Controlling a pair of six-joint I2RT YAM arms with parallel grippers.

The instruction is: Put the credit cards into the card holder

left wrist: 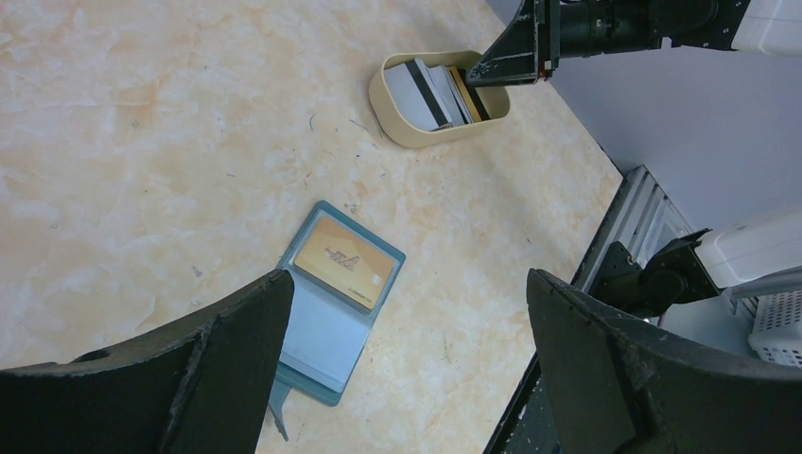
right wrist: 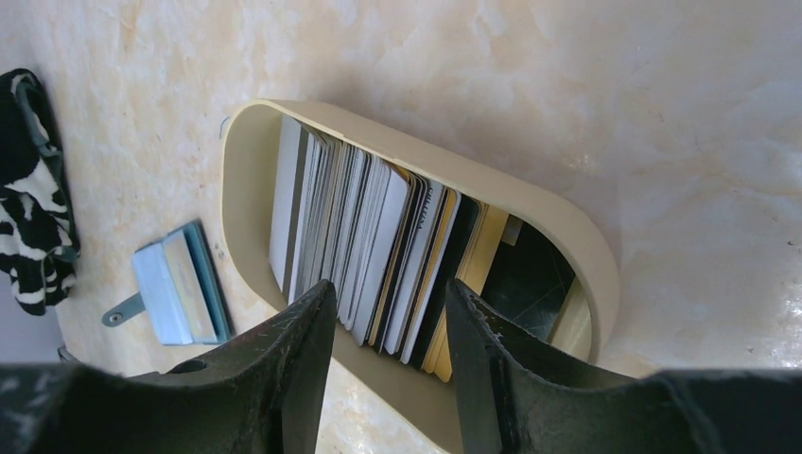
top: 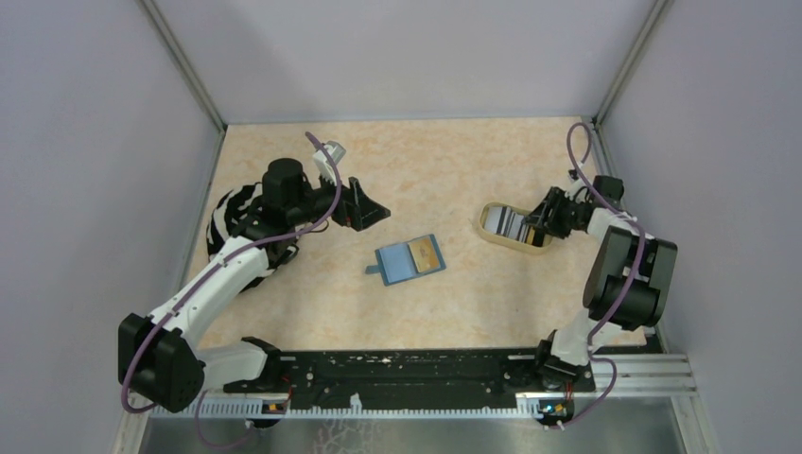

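Note:
Several cards (right wrist: 374,236) stand in a row inside the cream oval tray (right wrist: 426,151), seen in the right wrist view. Over them is my right gripper, part open, its fingertips apart with no card clearly between them. The blue card holder (top: 399,269) lies flat on the table, in the middle of the top view. A gold card (left wrist: 343,262) sits in one half of it; the other half shows pale blue-grey. My left gripper is open and empty, held above the table to the left of the holder in the top view.
A black-and-white striped cloth (top: 223,219) lies at the far left under the left arm. Bare table (top: 426,170) surrounds the holder and the tray. Side walls close off the left and right.

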